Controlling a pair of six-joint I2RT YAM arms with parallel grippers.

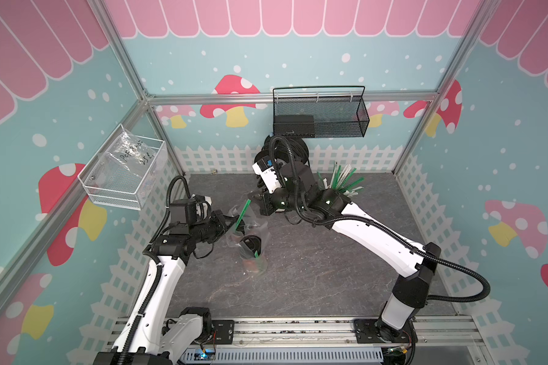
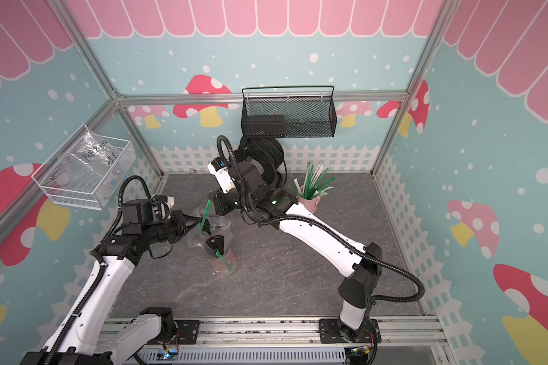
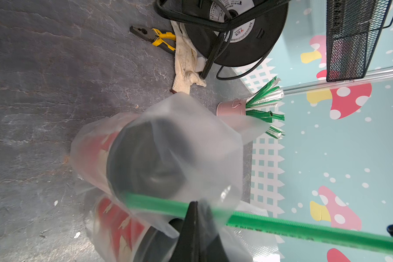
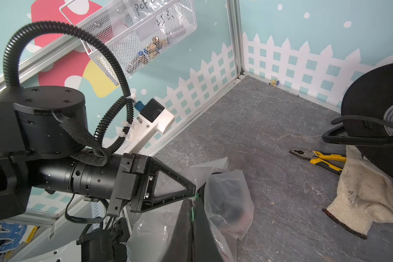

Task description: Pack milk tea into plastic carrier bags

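Note:
Two milk tea cups with dark tops stand in a clear plastic bag [image 1: 263, 230]; in the left wrist view a nearer-centre cup [image 3: 150, 159] and a lower cup [image 3: 120, 224] show through the film. A green straw [image 1: 243, 214] leans up out of the bag. My left gripper is shut at the bag's edge, film draped against its tips; whether film lies between them is unclear. My right gripper is shut above the bag near the straw's upper end. Green shows at its fingertips, but I cannot tell what they pinch.
A pink pot [image 3: 230, 108] of wrapped straws, a black cable reel [image 3: 266, 30], pliers [image 4: 316, 158] and a glove [image 4: 360, 190] lie toward the back. Baskets hang on the walls. The table's right half [image 1: 347, 273] is largely clear.

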